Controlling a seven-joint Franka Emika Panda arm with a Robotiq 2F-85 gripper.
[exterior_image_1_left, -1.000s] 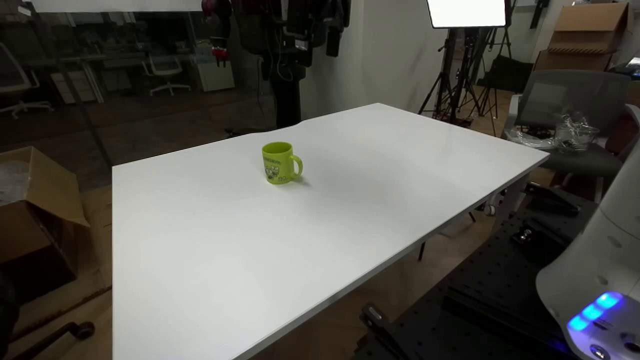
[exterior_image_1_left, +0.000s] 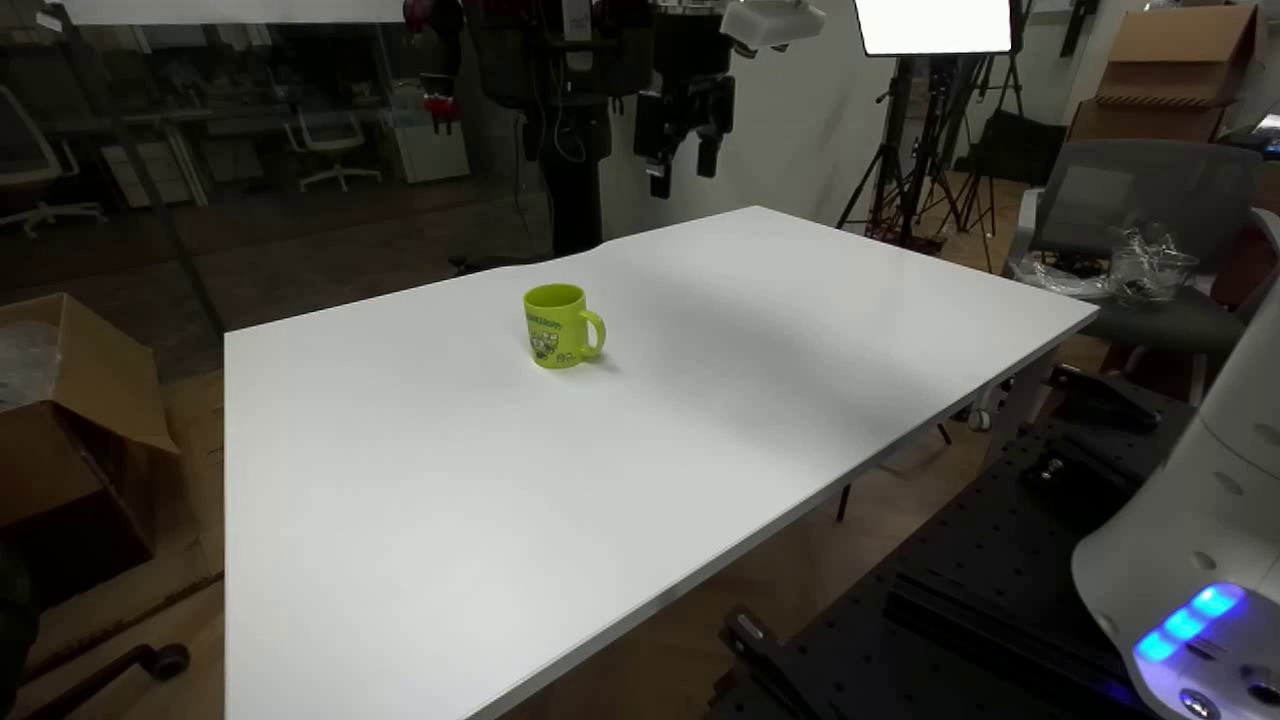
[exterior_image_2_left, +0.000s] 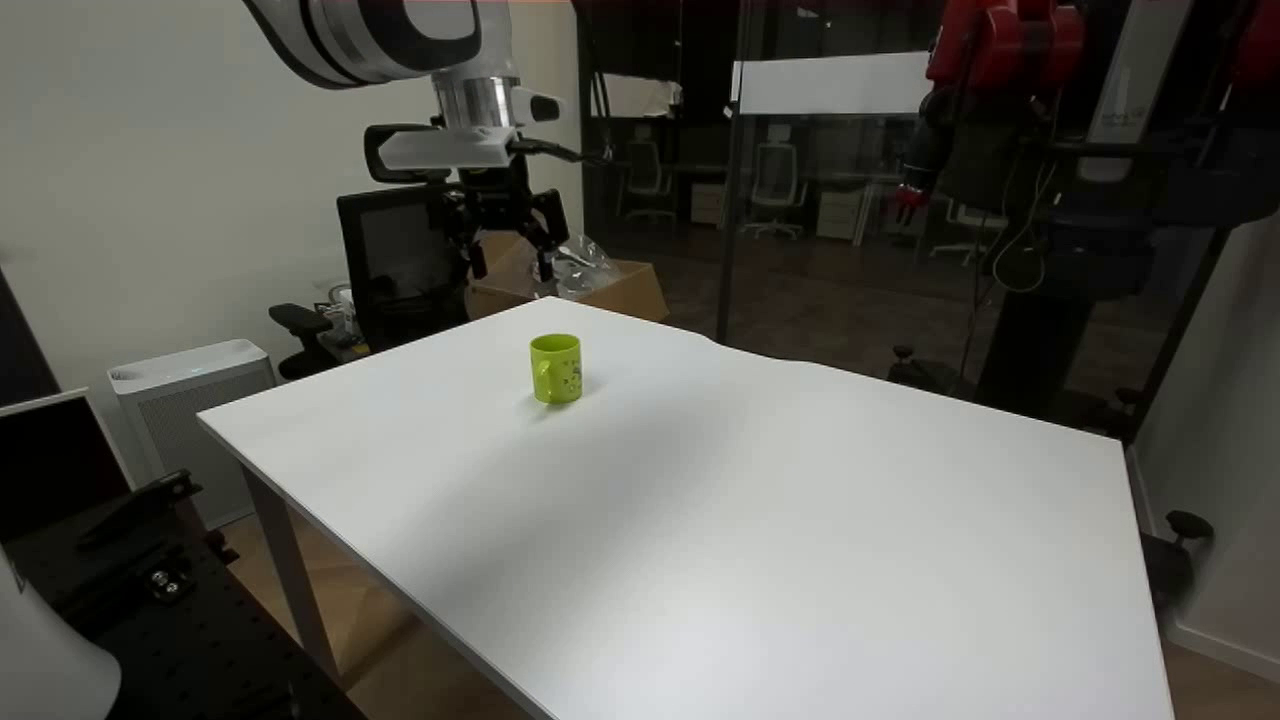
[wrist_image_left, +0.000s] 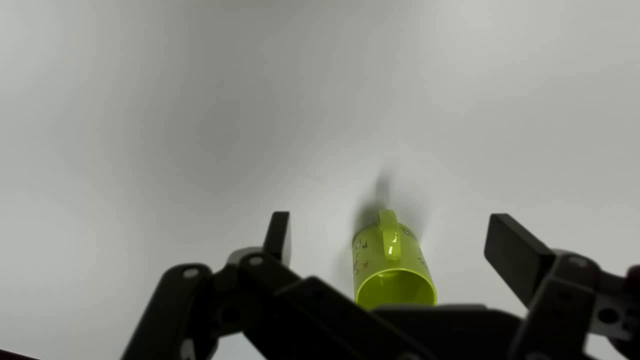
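A lime-green mug (exterior_image_1_left: 554, 326) with printed pictures stands upright on the white table (exterior_image_1_left: 720, 360), its handle to the right in exterior view 1. In exterior view 2 the same mug (exterior_image_2_left: 555, 367) sits toward the far left part of the tabletop. My gripper (exterior_image_1_left: 685, 180) hangs well above the table, clear of the mug. Seen from the wrist, the mug (wrist_image_left: 393, 258) appears low in the picture, below and between the widely parted fingers, its handle toward the top. Part of the mug's rim is hidden by the gripper body. The gripper is open and empty.
Apart from the mug, the tabletop (exterior_image_2_left: 840, 540) is bare, with wide free room around it. Another robot with red parts (exterior_image_2_left: 1020, 48) stands beyond the table. An open cardboard box (exterior_image_1_left: 84, 420) lies past the table's left side.
In exterior view 1 my gripper has come lower and a little to the right, so more of it shows. The mug has stayed in place.
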